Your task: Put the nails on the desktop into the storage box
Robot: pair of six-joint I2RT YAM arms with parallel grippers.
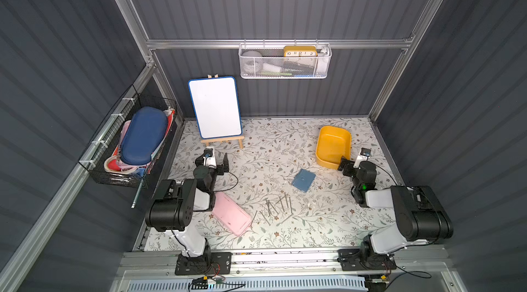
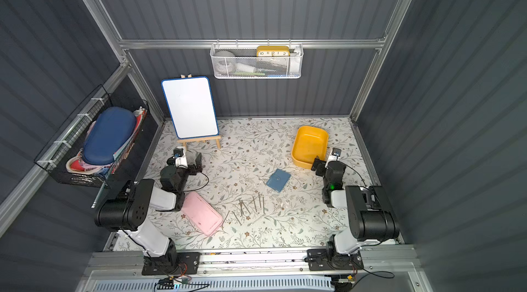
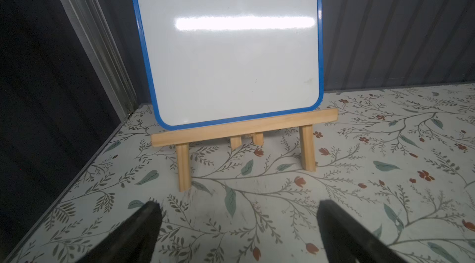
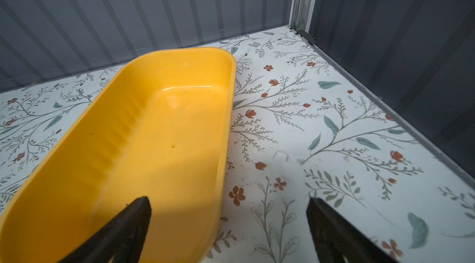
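Observation:
Several thin metal nails (image 1: 269, 208) lie scattered at the front middle of the table, some crossing or close together. A pink rectangular box or tray (image 1: 231, 213) rests to their left. At the back right stands a yellow open bin (image 1: 333, 147); its visible floor is bare in the right wrist view. My left gripper is open and empty, in front of the whiteboard and well away from the nails. Beside the near end of the yellow bin, my right gripper also stands open, its fingers wide apart with the bin's right wall between them in view.
A flat blue object (image 1: 303, 180) lies mid-table, between the nails and the yellow bin. The whiteboard (image 1: 215, 107) on its wooden easel occupies the back left. Small clear items (image 1: 313, 204) lie right of the nails. The table's back centre is free.

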